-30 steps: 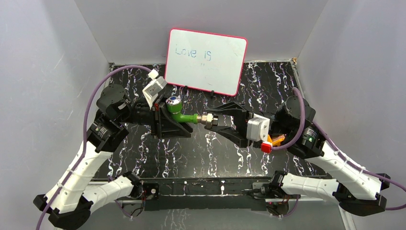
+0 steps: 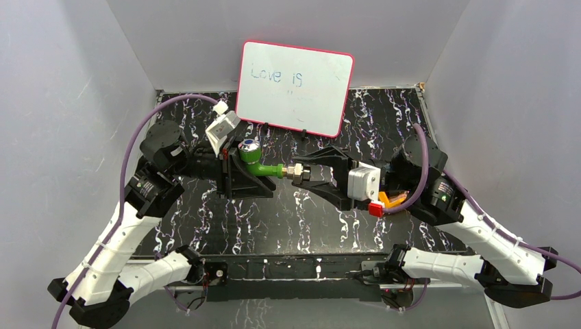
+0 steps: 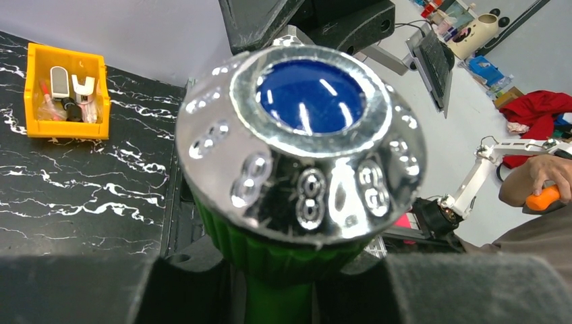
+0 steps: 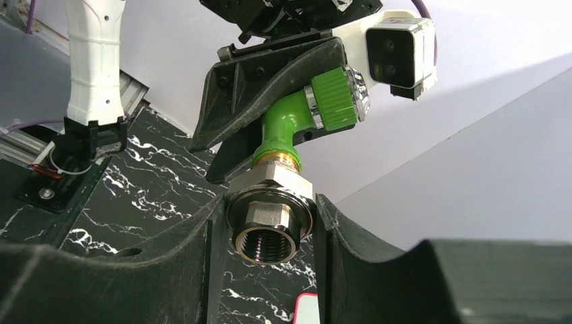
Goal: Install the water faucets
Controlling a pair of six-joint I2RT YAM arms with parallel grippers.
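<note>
In the top view, a green faucet [image 2: 267, 169] with a silver handle cap and blue disc lies sideways in mid-air between my two grippers. My left gripper [image 2: 264, 179] is part open around its green body, one finger on each side of it. The chrome cap [image 3: 300, 202] fills the middle of the left wrist view and hides much of the left fingertips. At the faucet's other end is a silver hex nut fitting [image 4: 270, 179], whose threaded opening faces the right wrist camera. My right gripper is shut on this fitting, its fingertips touching both sides.
The orange bin [image 3: 67, 131] with small parts stands on the black marbled table. A whiteboard [image 2: 294, 89] leans at the back. Below the grippers, the table's middle is clear. Light grey walls close in both sides.
My right gripper's wrist has turned slightly, its white mount and red piece shifting a little left. The left gripper and the faucet look unmoved.
</note>
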